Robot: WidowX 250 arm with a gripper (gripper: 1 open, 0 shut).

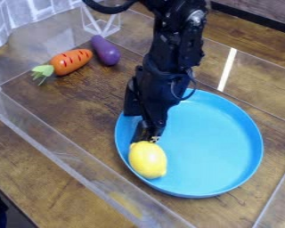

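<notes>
A yellow oval object [149,161], lemon-like, lies in a blue plate [223,151] at its lower left. My black gripper [146,134] reaches down over the plate's left side, just above the yellow object, its fingertips at or very near the object's top. The gripper is open; the dark fingers partly blend into the arm, so contact is unclear.
An orange carrot [71,61] and a purple eggplant [104,49] lie on the wooden table [61,116] at the upper left. Clear plastic walls run along the lower left. The right part of the plate is empty.
</notes>
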